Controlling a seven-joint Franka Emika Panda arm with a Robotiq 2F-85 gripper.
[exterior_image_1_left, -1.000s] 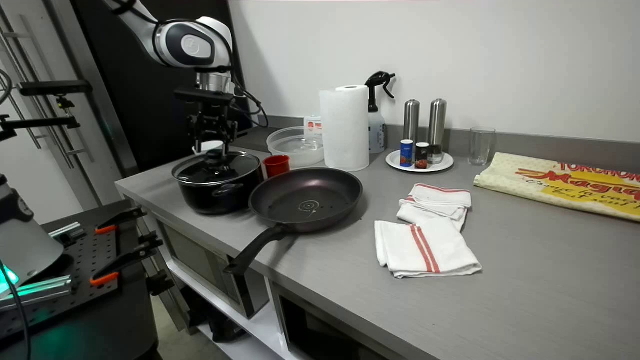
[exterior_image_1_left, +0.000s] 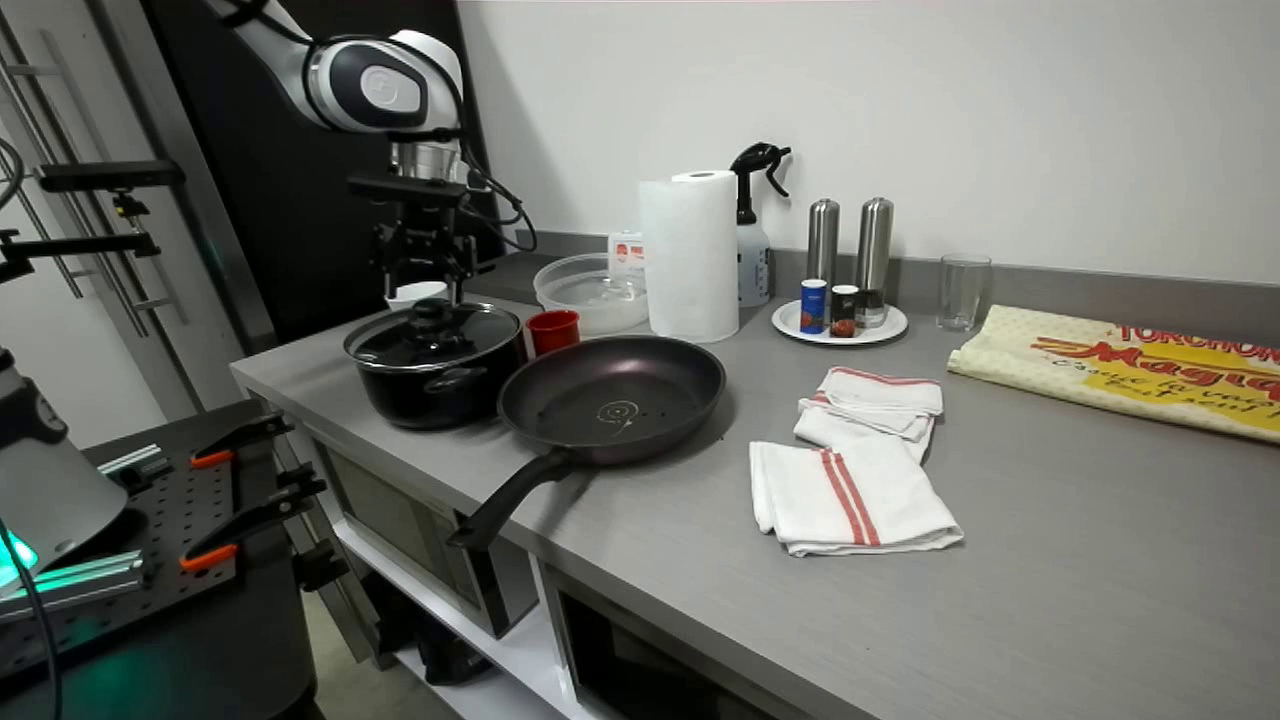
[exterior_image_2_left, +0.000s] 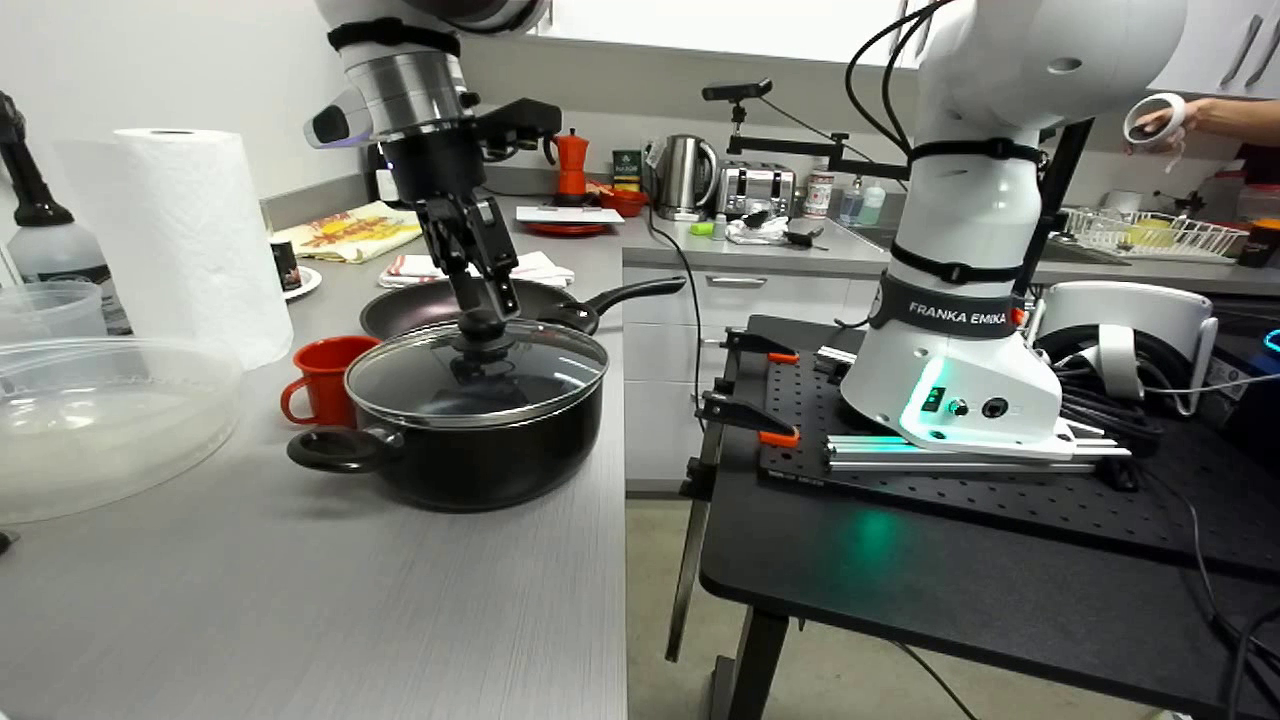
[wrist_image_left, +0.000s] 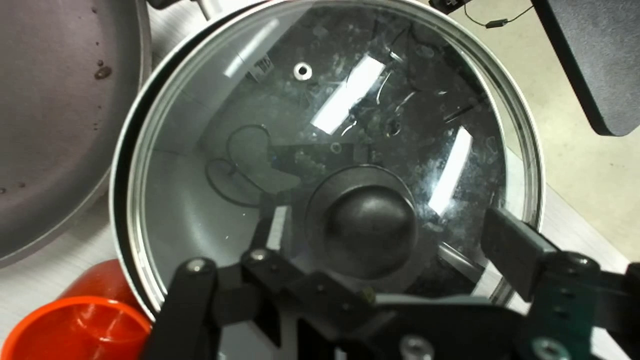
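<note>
A black pot (exterior_image_2_left: 504, 462) stands near the counter's edge with a glass lid (exterior_image_2_left: 420, 372) on top. In the wrist view the lid's round black knob (wrist_image_left: 372, 231) lies between my two separated fingers, a little beyond them. My gripper (exterior_image_1_left: 420, 294) is open and points down just above the lid. From the side it hangs right over the knob (exterior_image_2_left: 482, 326); whether a finger touches it I cannot tell. Nothing is gripped. The lid sits on the pot's rim, its edge slightly off-centre in the wrist view.
A frying pan (exterior_image_1_left: 618, 402) sits beside the pot, its handle reaching over the counter edge. Close by are a red mug (exterior_image_2_left: 324, 378), a clear plastic bowl (exterior_image_2_left: 108, 420) and a paper towel roll (exterior_image_1_left: 692, 258). Folded towels (exterior_image_1_left: 852, 498) lie farther along, with bare counter around them.
The gripper has shifted very slightly over the lid. Its fingers remain apart, and pot, lid and pan have not moved.
</note>
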